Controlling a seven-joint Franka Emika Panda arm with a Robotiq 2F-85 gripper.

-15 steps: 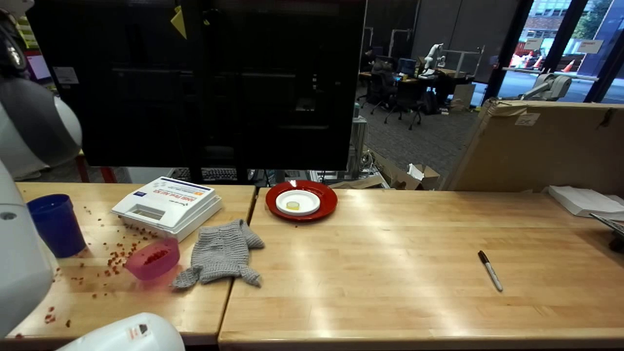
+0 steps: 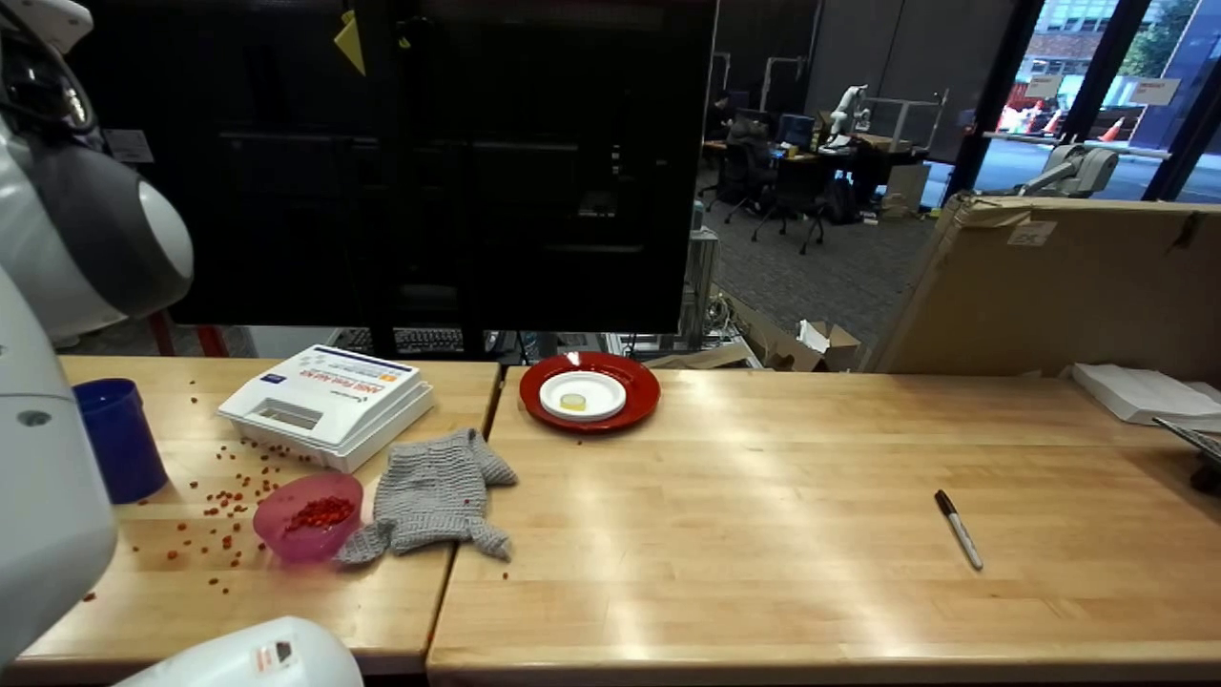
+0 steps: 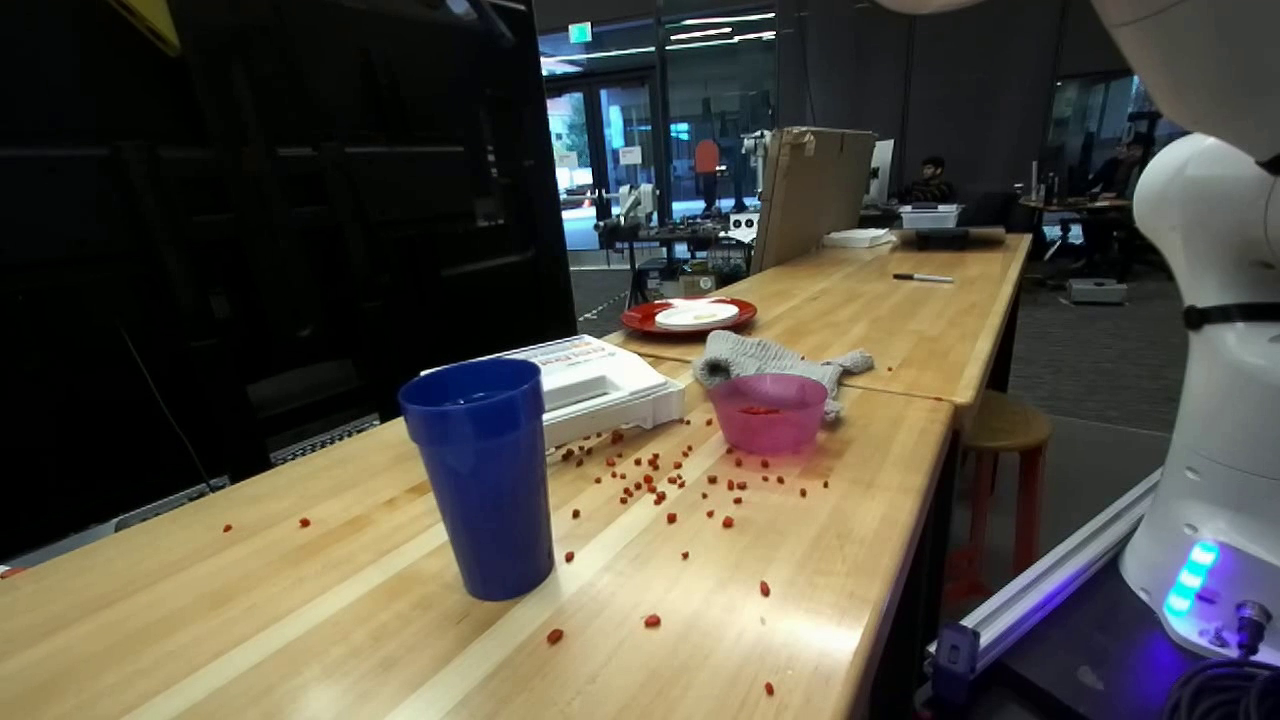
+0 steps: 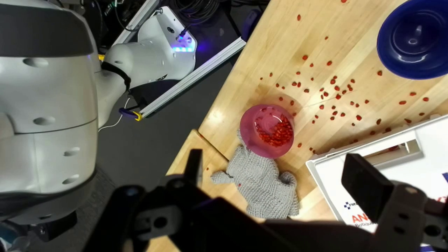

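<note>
A translucent pink bowl (image 4: 252, 130) rests upright on the table, a heap of small red pieces (image 4: 278, 133) inside it; exterior view 2 shows the same bowl (image 3: 768, 422) from the side. Many more red pieces (image 3: 654, 480) lie scattered on the wood around it. In the wrist view, my gripper is open and looks down from above, its black fingers (image 4: 361, 184) wide apart with nothing held. A grey knitted cloth (image 4: 264, 184) lies below the gap between them, touching or very near the bowl. Neither exterior view shows the gripper.
Close to the scattered pieces stand a blue cup (image 3: 480, 480) and a white first aid box (image 2: 332, 395). On the adjoining table are a red plate (image 2: 643, 395) with a white dish (image 2: 612, 396) and a black-capped marker (image 2: 962, 532). Much of that table is clear.
The bowl was tilted and now sits level, slightly nearer the cloth. Red pieces that looked blurred now lie still. The arm has shifted a little right in exterior view 1.
</note>
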